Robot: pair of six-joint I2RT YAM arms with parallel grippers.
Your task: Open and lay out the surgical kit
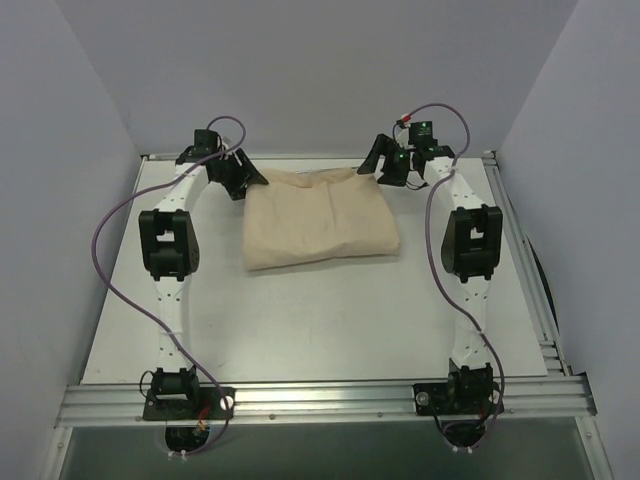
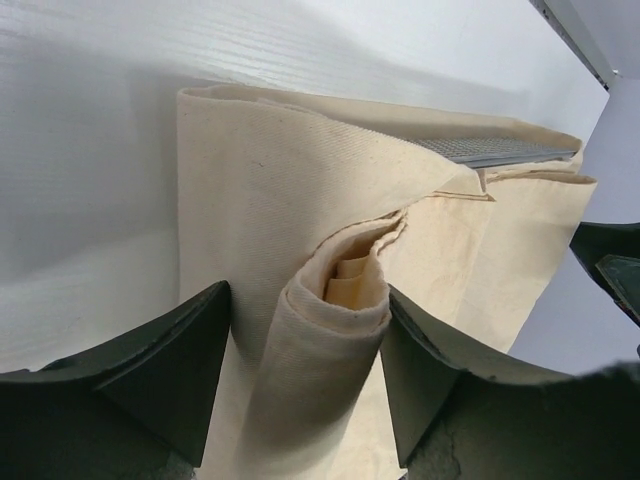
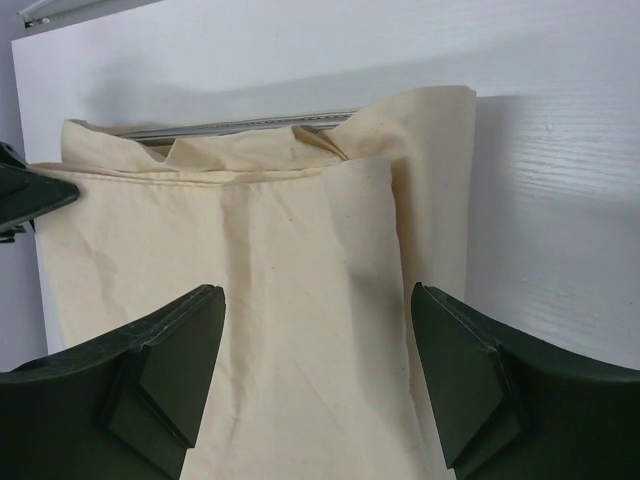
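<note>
A folded cream cloth kit [image 1: 318,215] lies on the white table, a metal tray edge [image 2: 500,150] showing inside its far edge. My left gripper [image 1: 245,170] is open at the kit's far left corner; in the left wrist view a rolled fold of cloth [image 2: 320,370] stands between its fingers. My right gripper [image 1: 376,162] is open at the far right corner; in the right wrist view a doubled cloth edge [image 3: 365,240] lies between and beyond its fingertips.
The white table [image 1: 320,330] is bare in front of the kit and at its sides. Grey walls and metal rails border it.
</note>
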